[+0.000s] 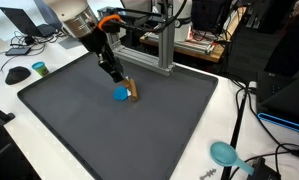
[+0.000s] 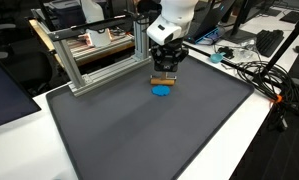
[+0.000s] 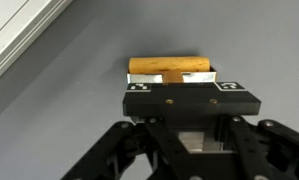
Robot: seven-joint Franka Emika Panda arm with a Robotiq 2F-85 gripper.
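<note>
Near the back of the grey mat, a brown wooden piece (image 1: 132, 90) rests beneath my gripper (image 1: 123, 82). The wrist view shows it as a round wooden bar (image 3: 169, 65) with a short brown strip (image 3: 172, 77) running from it towards my gripper. The fingers are shut with the strip seemingly between them, though the black fingertips hide most of the grip. Touching or just in front of the wood lies a flat blue disc (image 2: 160, 90), out of sight in the wrist view.
A grey mat (image 2: 149, 130) covers the table and is mostly clear. A silver metal frame (image 2: 99, 74) stands along its edge. Off the mat are a teal round object (image 1: 227, 155), a green cup (image 1: 40, 69) and a dark bowl-shaped object (image 1: 17, 75).
</note>
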